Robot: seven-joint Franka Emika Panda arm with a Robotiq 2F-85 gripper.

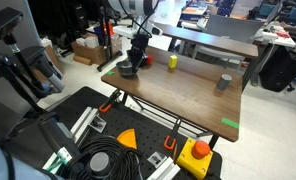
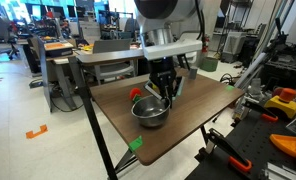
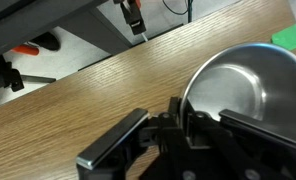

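Note:
A shiny metal bowl [image 1: 127, 70] is at the left end of the wooden table, and it also shows as a round silver bowl [image 2: 151, 112] in exterior view 2. My gripper [image 1: 137, 63] is down at the bowl's near-right side. In the wrist view the gripper is shut with the bowl's rim [image 3: 191, 84] between its fingers; the shiny inside of the bowl [image 3: 243, 78] looks empty where visible. Whether the bowl's base touches the tabletop, I cannot tell.
Behind the bowl is a small red object [image 2: 136, 94]. A yellow item [image 1: 173, 61] stands at the table's back and a grey can [image 1: 224, 82] toward the right. Green tape [image 1: 230, 123] marks a corner. The table's middle is clear.

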